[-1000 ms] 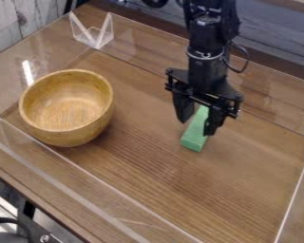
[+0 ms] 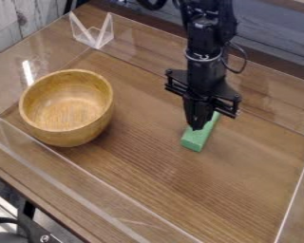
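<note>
A green rectangular block (image 2: 197,138) lies on the wooden table. Above its upper end is my black gripper (image 2: 200,119), pointing down, with its tip overlapping the block in this view; no gap shows between the fingers, which look shut. Whether it touches the block is unclear.
A large tan bowl (image 2: 67,103) sits on the left. A clear plastic object (image 2: 95,30) stands at the back left. The front and right of the wooden tabletop (image 2: 180,199) are bare.
My gripper has narrowed in outline since a second ago, appearing to have closed. The block looks in nearly the same place.
</note>
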